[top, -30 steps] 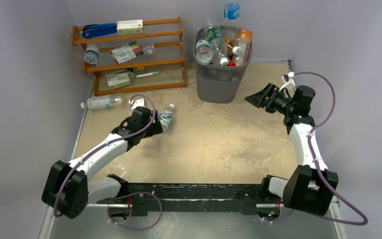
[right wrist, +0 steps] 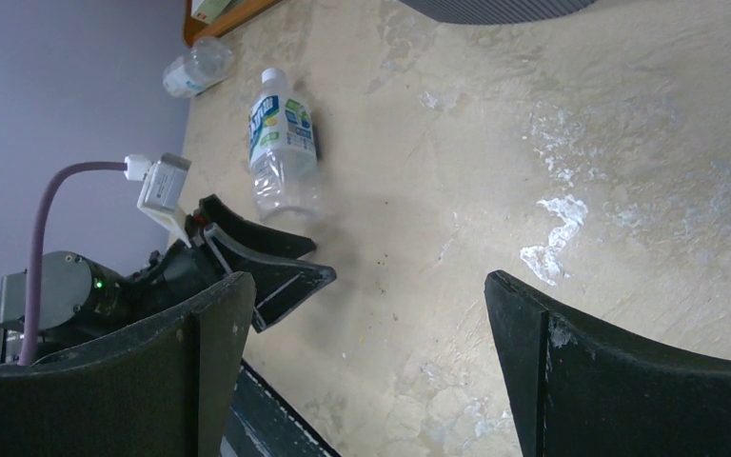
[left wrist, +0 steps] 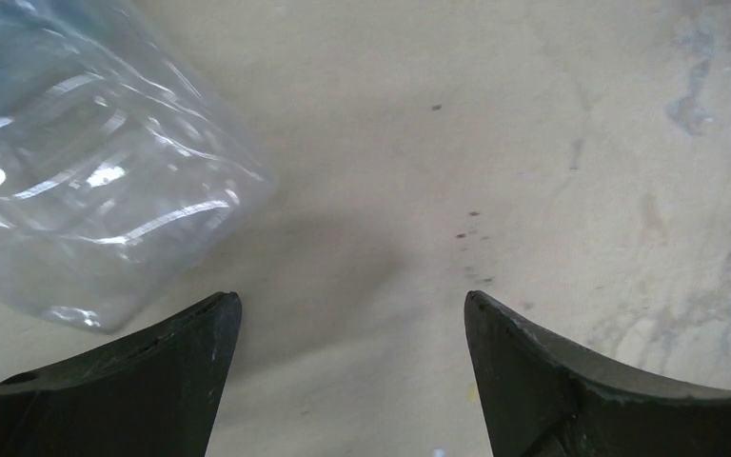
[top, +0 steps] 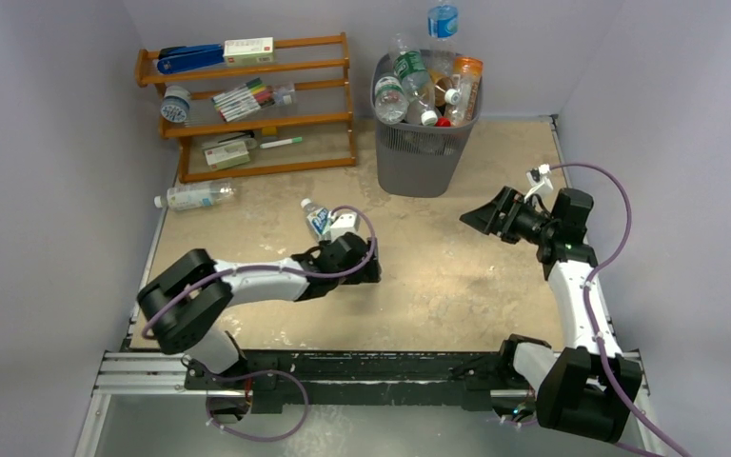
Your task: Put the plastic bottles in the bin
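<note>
A small labelled plastic bottle (top: 315,217) lies on the table, partly hidden by my left arm in the top view; its clear base (left wrist: 105,181) fills the upper left of the left wrist view. My left gripper is open beside it, with bare table between its fingers. A larger bottle (top: 193,196) lies at the left edge. The grey bin (top: 414,162) at the back is full of bottles. My right gripper (top: 476,218) is open and empty on the right, above bare table; in the right wrist view the small bottle (right wrist: 284,143) lies upper left.
A wooden rack (top: 266,167) with pens, boxes and a jar stands at the back left. Walls bound the left, back and right. The centre and right of the table are clear.
My left gripper has moved right and toward the front. The small bottle appears turned, its cap shifted slightly left. My right arm has moved a little toward the front.
</note>
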